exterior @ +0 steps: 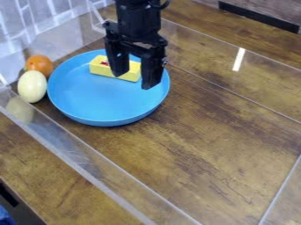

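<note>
My black gripper point(132, 66) hangs over the back part of a blue round tray point(94, 98), its two fingers apart above the right part of a yellow block point(109, 68) that lies in the tray. The block is partly hidden behind the fingers; I cannot tell whether they touch it.
An orange round object point(39, 64) and a pale egg-shaped object point(32, 86) sit left of the tray. A clear raised edge runs along the left. The wooden surface point(217, 132) to the right and front is bare.
</note>
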